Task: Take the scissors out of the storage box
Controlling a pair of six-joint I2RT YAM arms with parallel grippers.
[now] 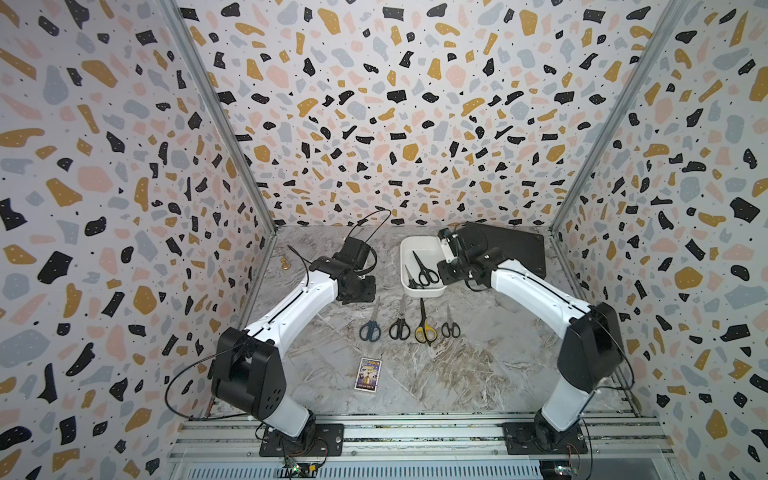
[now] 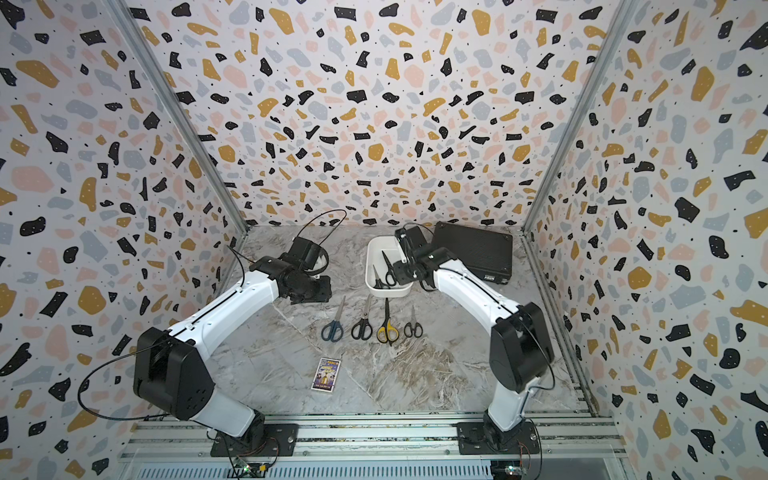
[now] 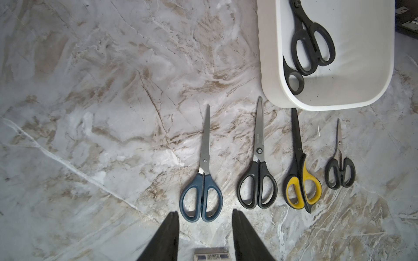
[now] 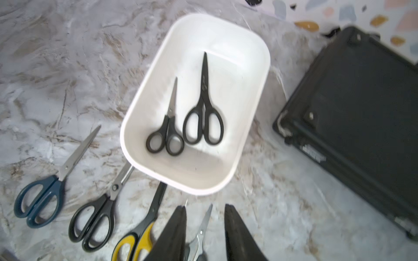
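The white storage box point(image 4: 141, 104) holds two black-handled scissors, one with dark blades point(image 4: 203, 104) and one with silver blades point(image 4: 167, 126). On the marble in front lie blue scissors point(image 3: 201, 187), black scissors point(image 3: 257, 174), yellow-and-black scissors point(image 3: 302, 178) and small dark-handled scissors point(image 3: 340, 169). My right gripper hovers by the box's right front side, its fingers parted with nothing held. Left of the box, my left gripper is open and empty above the table.
A black case point(image 1: 520, 248) lies at the back right, close to the box. A colourful card pack point(image 1: 368, 374) rests on the front of the table. Free marble point(image 1: 480, 376) stretches across the front right.
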